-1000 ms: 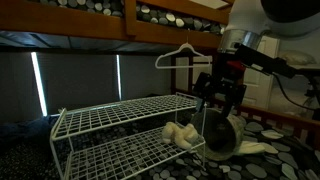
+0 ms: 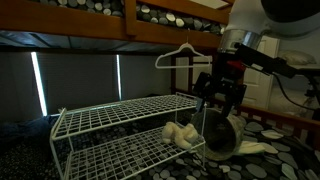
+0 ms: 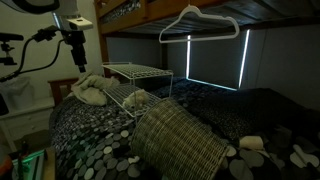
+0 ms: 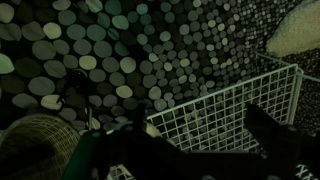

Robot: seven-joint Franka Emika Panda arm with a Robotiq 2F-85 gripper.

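Note:
A white two-tier wire rack (image 2: 122, 112) stands on the dark, dotted bedding. On its lower tier lies a pale, soft-looking item (image 2: 180, 134), seen also in the second exterior view as a pale bundle (image 3: 138, 98). My gripper (image 2: 213, 108) hangs in the air by the end of the rack, fingers apart. The second exterior view has the gripper (image 3: 80, 64) above a pale cloth heap (image 3: 92, 90). In the wrist view, the rack's wire tier (image 4: 215, 118) lies below the dark gripper. Nothing shows between its fingers.
A woven basket (image 3: 180, 142) lies tipped on the bedding (image 3: 85, 145) near the rack. A white hanger (image 3: 198, 24) hangs from the wooden upper bunk (image 2: 90, 28). Small light items (image 3: 252, 143) lie at the right. Dotted bedding beside the rack is clear.

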